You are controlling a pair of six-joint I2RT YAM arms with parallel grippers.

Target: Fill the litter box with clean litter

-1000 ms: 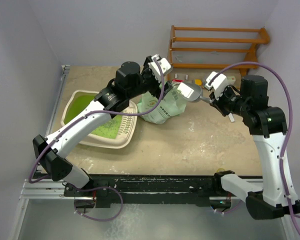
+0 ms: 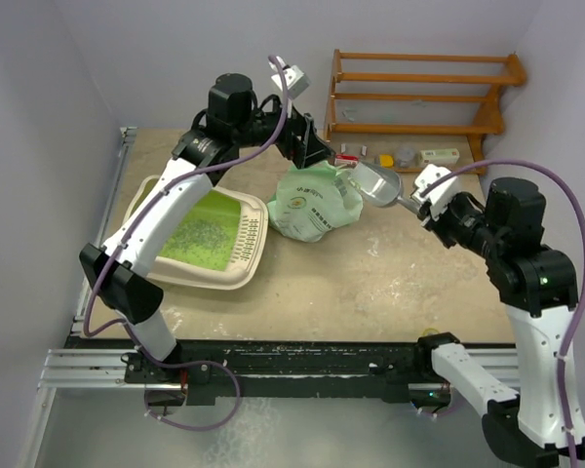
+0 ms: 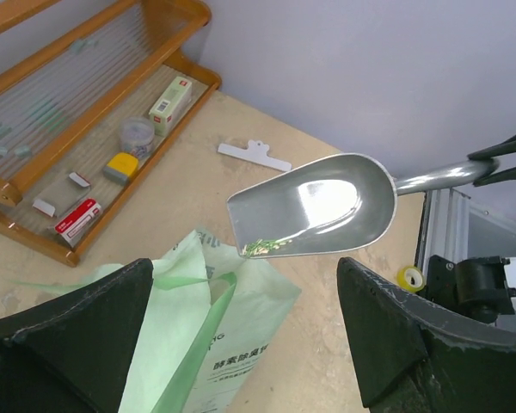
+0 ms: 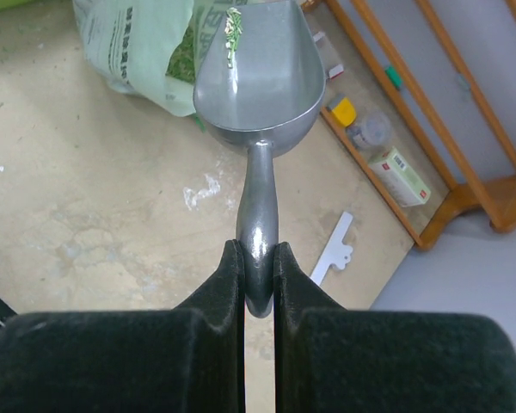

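Note:
A metal scoop (image 2: pixel 370 184) with a few green pellets is held by my right gripper (image 2: pixel 424 213), shut on its handle (image 4: pixel 258 206). It hangs just above and beside the pale green litter bag (image 2: pixel 312 210), which shows green litter inside in the right wrist view. My left gripper (image 2: pixel 317 156) is open above the bag's top, its fingers either side of the bag's edge in the left wrist view (image 3: pixel 241 327). The litter box (image 2: pixel 250 263) stands at the left with a layer of green litter in it.
A wooden rack (image 2: pixel 419 57) at the back holds small items, among them a yellow block (image 3: pixel 120 168) and a boxed carton (image 3: pixel 170 103). A white clip-like piece (image 3: pixel 254 153) lies on the table. The front middle of the table is clear.
Over the last second my left gripper moved back and slightly left. The right arm moved back toward the front right with the scoop.

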